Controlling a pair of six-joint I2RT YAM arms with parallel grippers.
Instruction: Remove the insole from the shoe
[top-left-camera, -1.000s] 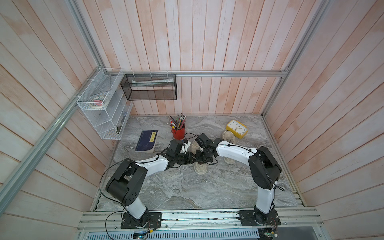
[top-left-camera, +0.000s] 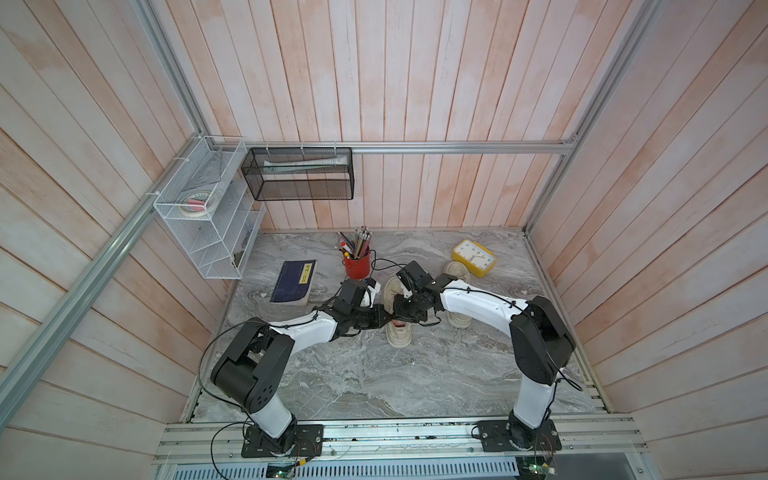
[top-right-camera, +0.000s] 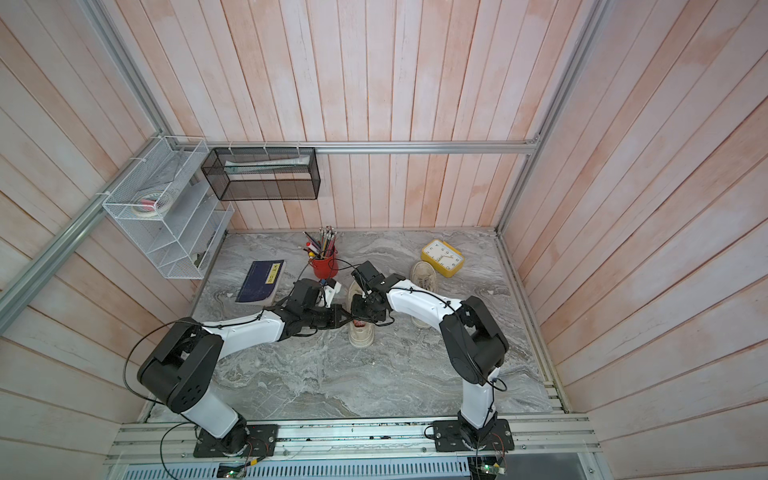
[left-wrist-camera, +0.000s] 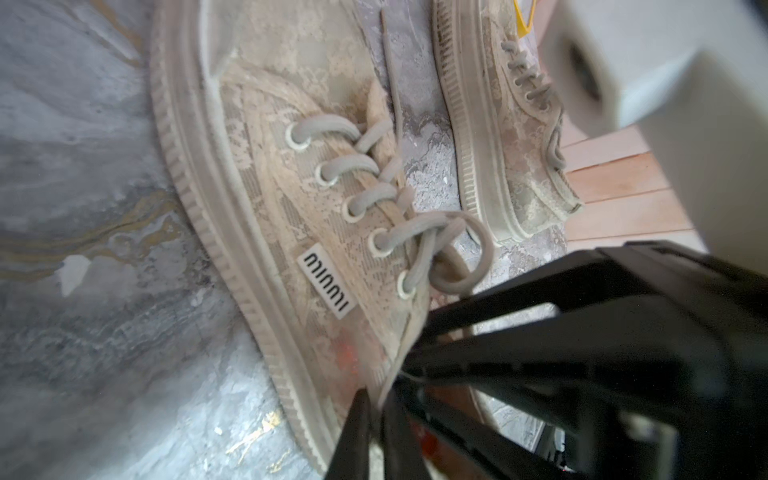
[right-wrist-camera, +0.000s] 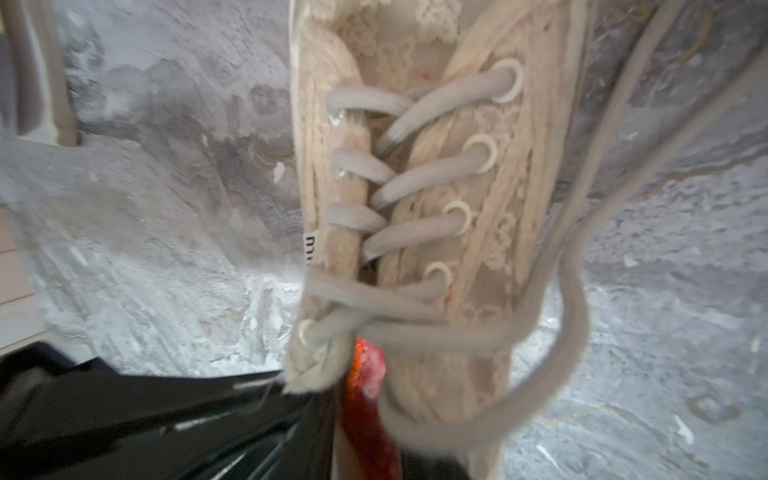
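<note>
A beige lace shoe (left-wrist-camera: 288, 216) with loose grey laces (right-wrist-camera: 520, 384) lies at the table's middle, crowded by both grippers. My left gripper (top-left-camera: 384, 317) is at the shoe's left side; my right gripper (top-right-camera: 358, 312) reaches over it from the right. The red insole (right-wrist-camera: 364, 384) shows inside the opening, below the laces. Black fingers overlap around the opening; whether either gripper is open or shut on anything is unclear.
The second shoe (left-wrist-camera: 488, 120) lies to the right, with a yellow clock (top-left-camera: 473, 257) behind it. A red pen cup (top-left-camera: 357, 265) and a navy notebook (top-left-camera: 292, 281) are at the back left. The front table is clear.
My right gripper is slightly further right than about a second ago. The left arm is nearly still.
</note>
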